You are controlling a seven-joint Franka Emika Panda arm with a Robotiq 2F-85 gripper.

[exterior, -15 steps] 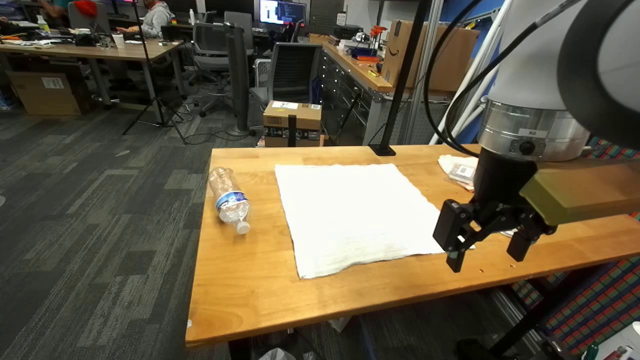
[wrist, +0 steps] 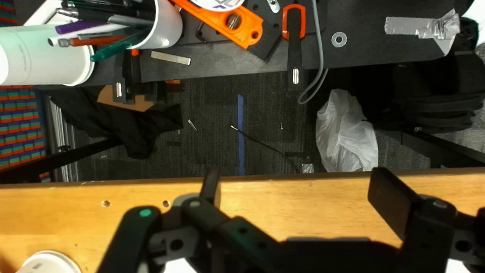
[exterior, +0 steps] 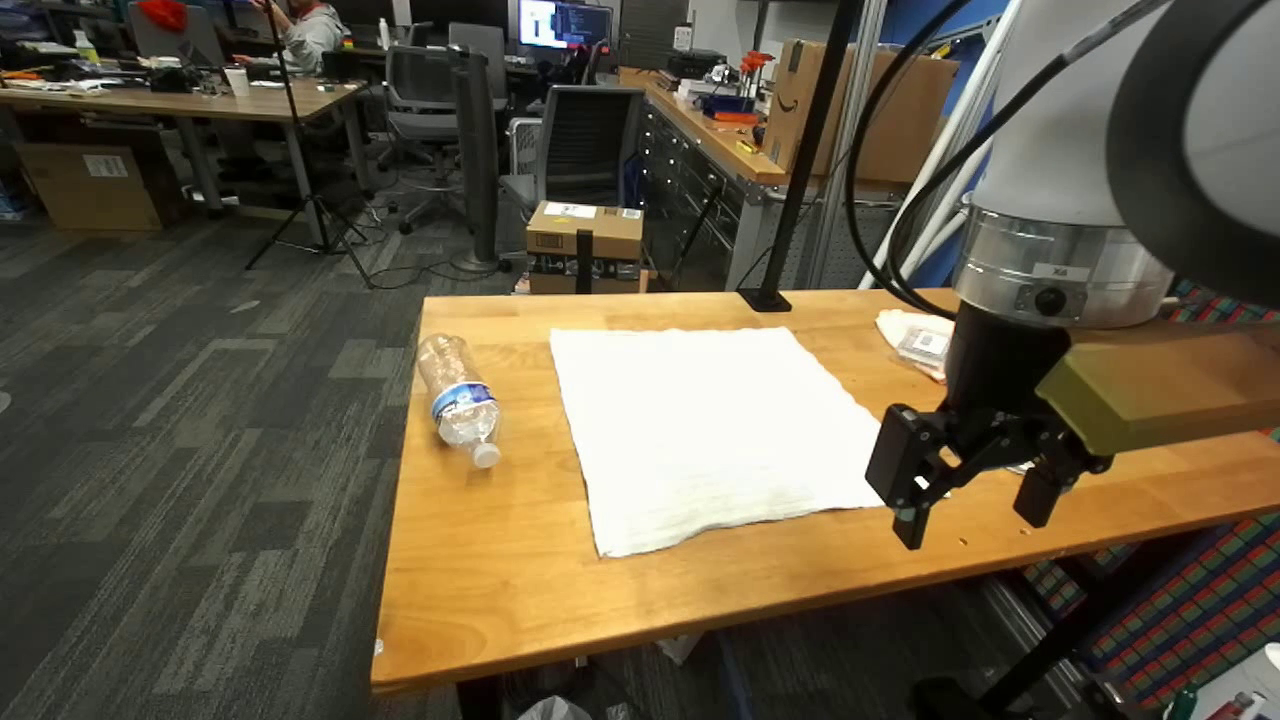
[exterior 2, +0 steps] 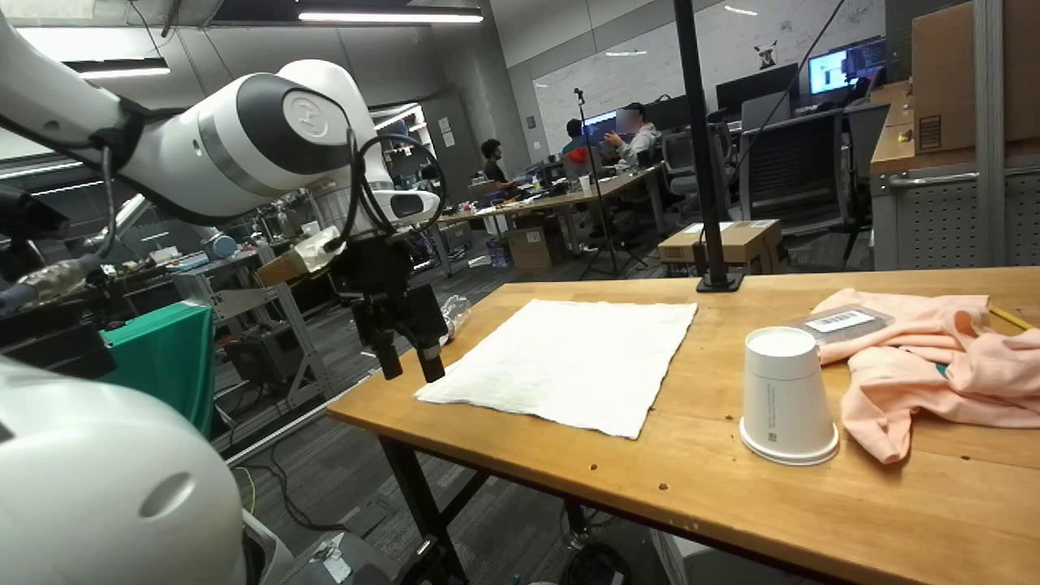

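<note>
Spread flat on the wooden table is a white cloth (exterior: 714, 432), also seen whole in the second exterior view (exterior 2: 575, 361). My gripper (exterior: 974, 528) hangs above the table near its front edge, right of the cloth in the first exterior view. Its fingers stand wide apart, with nothing between them in the wrist view (wrist: 293, 189). A clear plastic bottle (exterior: 458, 402) with a blue label lies on its side left of the cloth. An upside-down white paper cup (exterior 2: 785, 400) rests on the table beside a crumpled peach cloth (exterior 2: 936, 361).
A clear package with a label (exterior 2: 846, 320) lies partly on the peach cloth. A black post (exterior 2: 717, 263) rises from the table's back edge. Bare wood (exterior: 516, 600) lies in front of the white cloth. Pens in a cup (wrist: 166, 27) stand below the table's front.
The gripper has shifted very slightly down in the first exterior view. Bottle and white cloth lie as before.
</note>
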